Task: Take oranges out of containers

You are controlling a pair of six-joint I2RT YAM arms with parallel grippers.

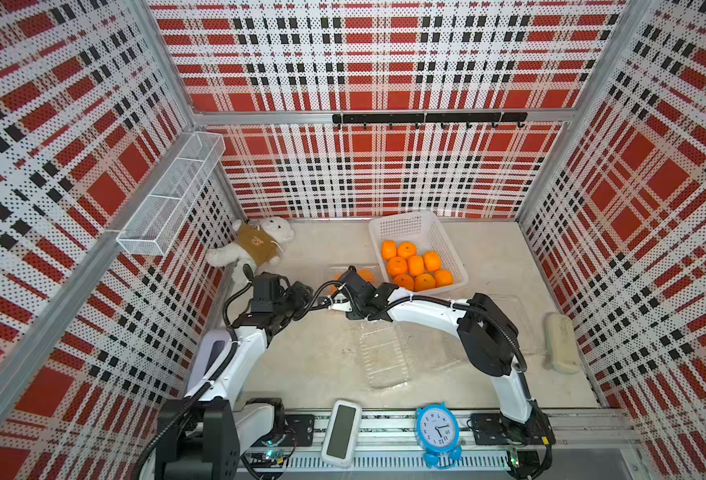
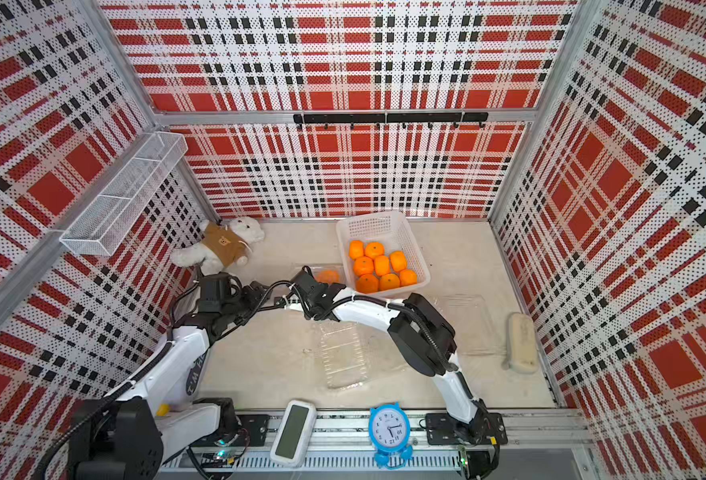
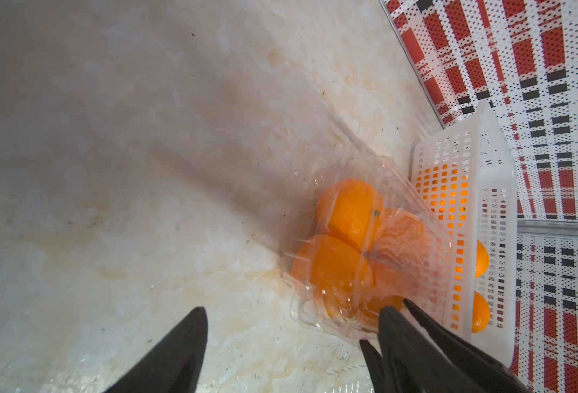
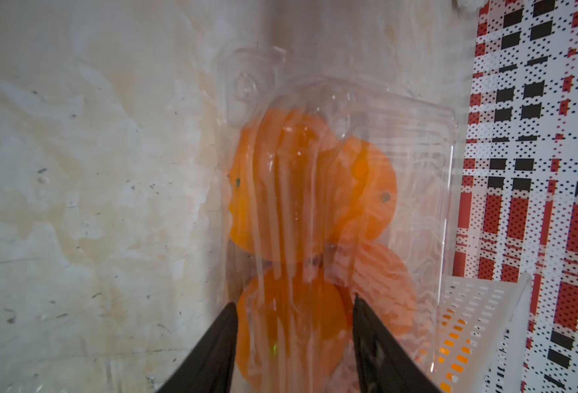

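Observation:
A clear plastic container (image 4: pixel 433 170) holding several oranges (image 4: pixel 361 190) lies left of the white basket; seen from above, my arms largely hide it. My right gripper is over the container, open, with the clear plastic and an orange below its fingertips; whether it touches them I cannot tell. My left gripper is open at the container's left, its fingertips apart, the container just beyond them.
The white basket (image 1: pixel 441 236) holds several oranges. An empty clear tray (image 1: pixel 383 356) lies in front, another (image 2: pixel 465 324) at right. A plush toy (image 1: pixel 253 244) sits back left; a beige object (image 1: pixel 561 342) lies far right.

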